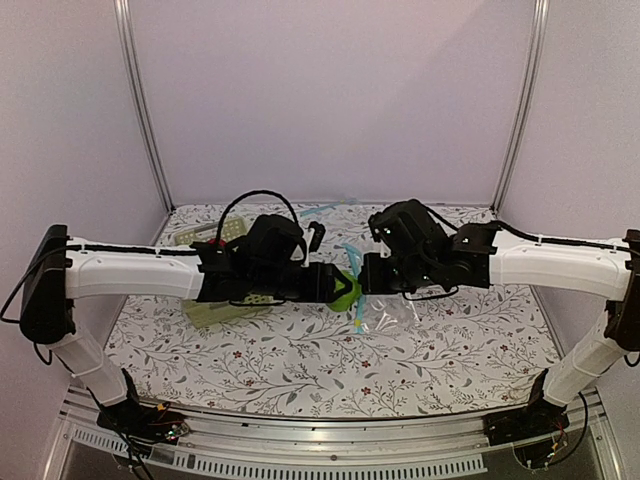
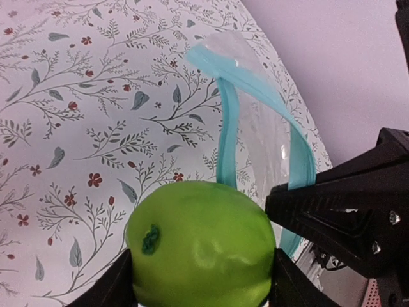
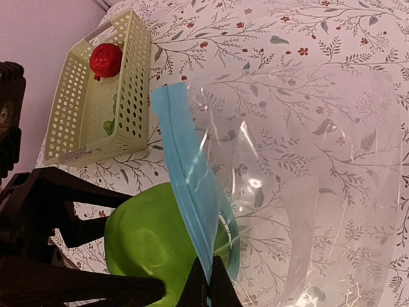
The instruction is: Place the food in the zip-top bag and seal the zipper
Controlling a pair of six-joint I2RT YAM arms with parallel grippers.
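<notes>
A green pepper-like food (image 2: pixel 199 236) (image 1: pixel 344 294) is held between the fingers of my left gripper (image 1: pixel 336 285), right beside the bag's mouth. The clear zip bag (image 3: pixel 332 192) hangs by its light blue zipper strip (image 3: pixel 182 141) from my right gripper, which is shut on that strip. In the left wrist view the bag's blue top edge stands behind the green food, with a dark finger of the right gripper at it. Whether any of the food is inside the bag cannot be told clearly.
A cream perforated basket (image 3: pixel 134 121) at the left holds a red item (image 3: pixel 105 61) and something green. The floral mat is clear at the front. Pale walls (image 1: pixel 320 100) surround the back and sides.
</notes>
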